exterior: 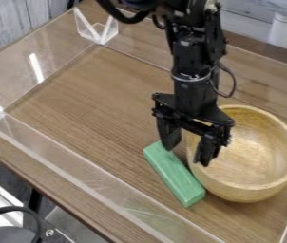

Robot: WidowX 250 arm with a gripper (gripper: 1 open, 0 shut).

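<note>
My black arm hangs from the top of the camera view, with the gripper (191, 142) low at its end, open, over the left part of a tan round bowl (254, 176). One finger is beside the upper end of a green rectangular block (174, 176), which lies on the wooden table just left of the bowl. Whether the fingers touch either object I cannot tell.
The wooden table (76, 114) is mostly clear to the left. Clear strips run along its left and front, and a white wall stands at the back right. A dark curved object (7, 228) is at the lower left corner.
</note>
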